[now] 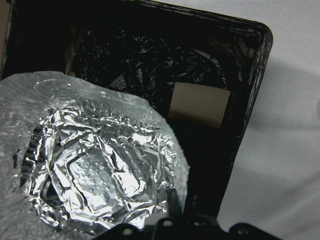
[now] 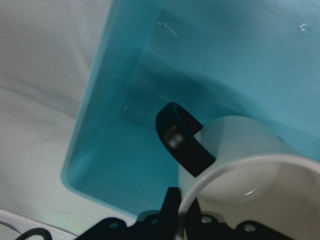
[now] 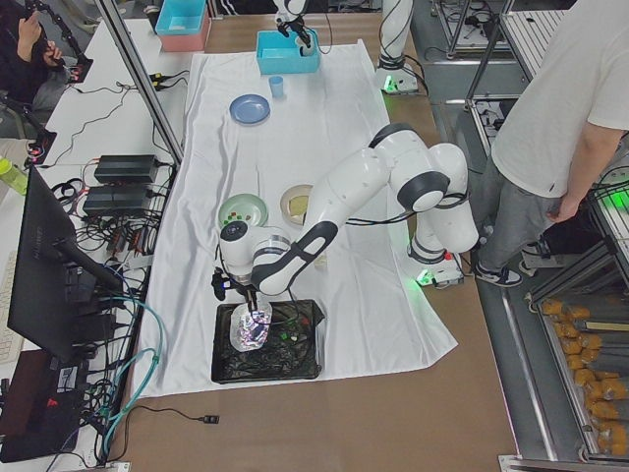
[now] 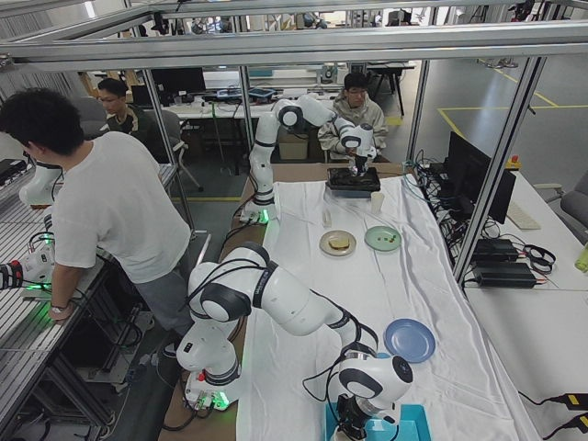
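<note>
My left gripper (image 3: pixel 250 303) holds a crumpled foil-lined clear container (image 1: pixel 95 175) by its rim, over a black tray (image 3: pixel 285 364) lined with black plastic; a small cardboard piece (image 1: pixel 199 104) lies in the tray. My right gripper is shut on the rim of a white mug (image 2: pixel 235 140) with a dark handle, inside or just above a blue bin (image 2: pixel 90 140).
A blue plate (image 4: pixel 409 340), a green plate (image 4: pixel 382 237), a tan plate (image 4: pixel 338 241) with food and a blue cup (image 3: pixel 276 87) stand on the white cloth. A person (image 3: pixel 541 157) stands beside the table on the right.
</note>
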